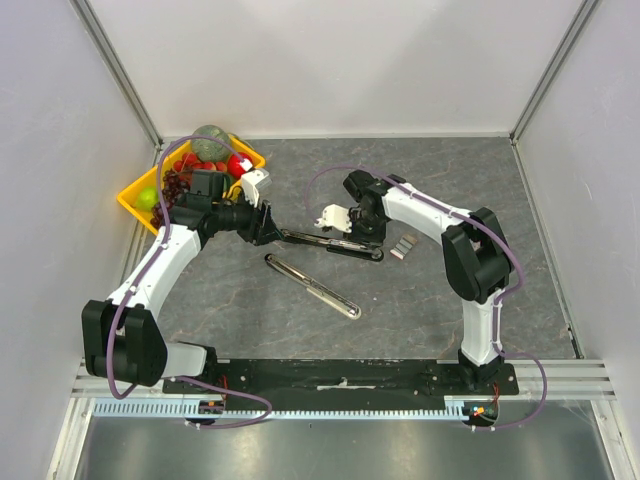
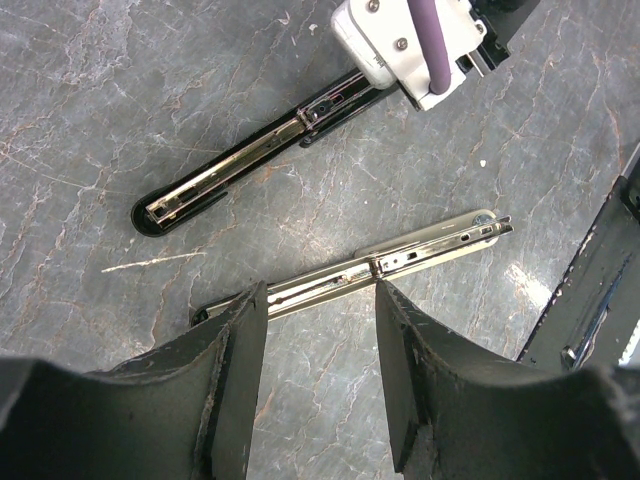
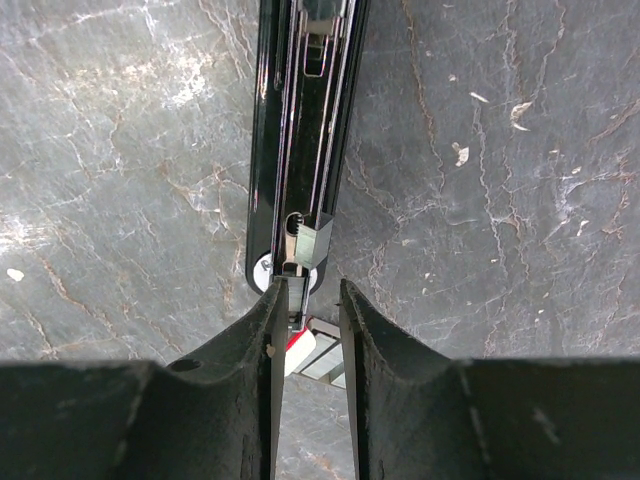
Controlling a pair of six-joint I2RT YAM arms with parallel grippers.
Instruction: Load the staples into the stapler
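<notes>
The black stapler (image 1: 310,239) lies opened out on the table. At its near end in the right wrist view, a small grey staple piece (image 3: 314,243) sits tilted on the channel's right edge, not flat inside the channel. My right gripper is open by a narrow gap just short of that piece, with no staples between its fingers. A beige-based stapler (image 2: 440,240) lies opened out in front of the black one. Above its left part my left gripper stands open and empty.
Grey staple strips (image 1: 403,246) lie just right of the black stapler; a red end shows among them in the right wrist view. The yellow fruit basket (image 1: 128,198) stands at the back left. Free table extends to the right and in front.
</notes>
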